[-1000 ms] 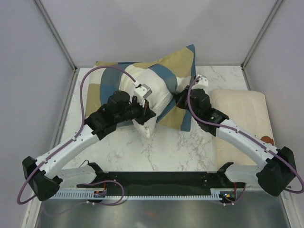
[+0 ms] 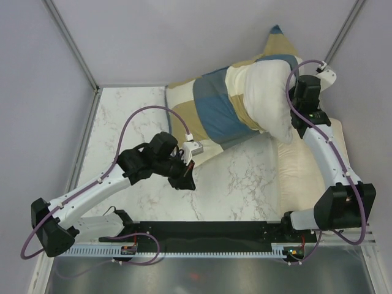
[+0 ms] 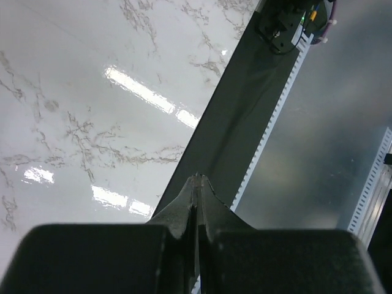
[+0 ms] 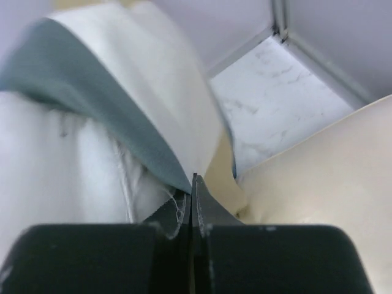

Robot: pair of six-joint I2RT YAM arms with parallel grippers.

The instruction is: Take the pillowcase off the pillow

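Note:
The pillowcase (image 2: 214, 98), striped in blue, tan and white, stretches across the back of the table toward the upper right. A bulging white mass (image 2: 267, 95), apparently the pillow, shows at its right end; where it stops inside the case is hidden. My right gripper is shut on a fold of the pillowcase, beside its blue-grey band (image 4: 92, 79), high at the back right. Over the table's middle front, my left gripper is shut with nothing between its fingers, apart from the cloth.
A cream cushion (image 2: 300, 177) lies flat at the right, partly under the white bulk and the right arm. The marble tabletop (image 2: 233, 184) is clear in front and at the left. Walls bound the sides and back.
My right gripper has swung up and right, dragging the pillowcase and pillow with it. My left gripper held white cloth earlier; that cloth has left it. The left arm has moved little.

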